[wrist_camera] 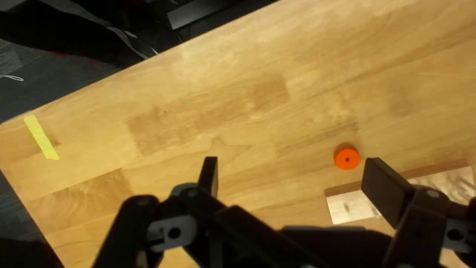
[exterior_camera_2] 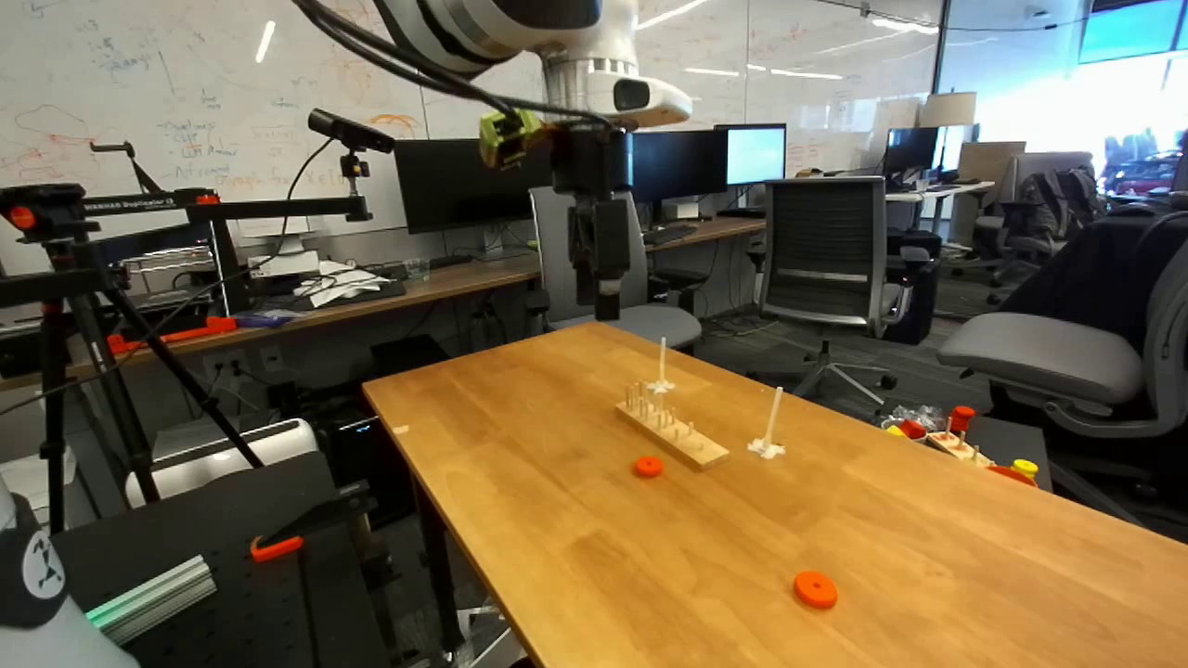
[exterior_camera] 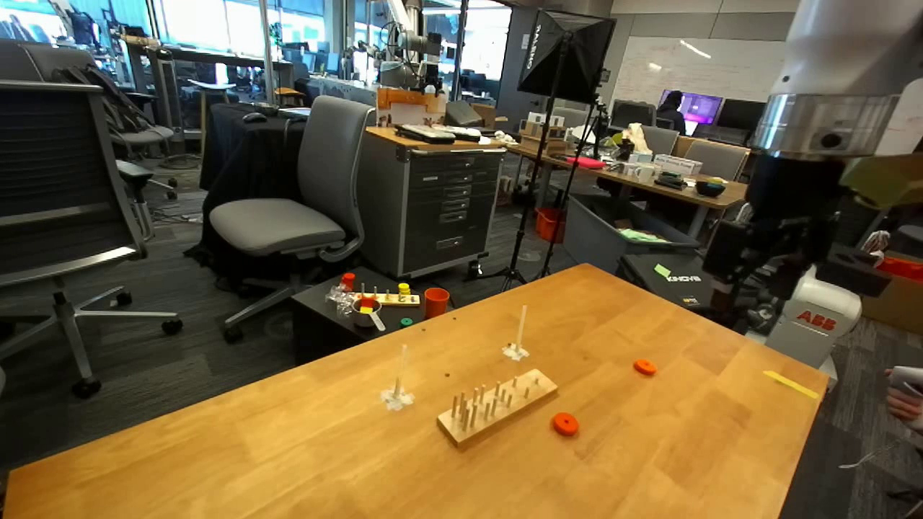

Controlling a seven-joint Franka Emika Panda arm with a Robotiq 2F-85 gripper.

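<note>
My gripper is open and empty, its fingers well apart above the table. In exterior view 2 the gripper [exterior_camera_2: 607, 301] hangs over the table's far end. One orange ring [exterior_camera: 564, 424] lies flat beside the wooden peg board [exterior_camera: 497, 406]; the wrist view shows this ring [wrist_camera: 347, 158] left of the right finger's tip, with part of the board [wrist_camera: 352, 207] below. A second orange ring [exterior_camera: 645, 367] lies apart from the board. Two upright pale rods [exterior_camera: 520, 327] stand on the board's other side.
Yellow tape [exterior_camera: 792, 385] is stuck near the table's edge. A low black side table [exterior_camera: 324, 333] holds an orange cup [exterior_camera: 436, 302] and several small pieces. Much of the wooden tabletop [exterior_camera: 259, 432] is bare.
</note>
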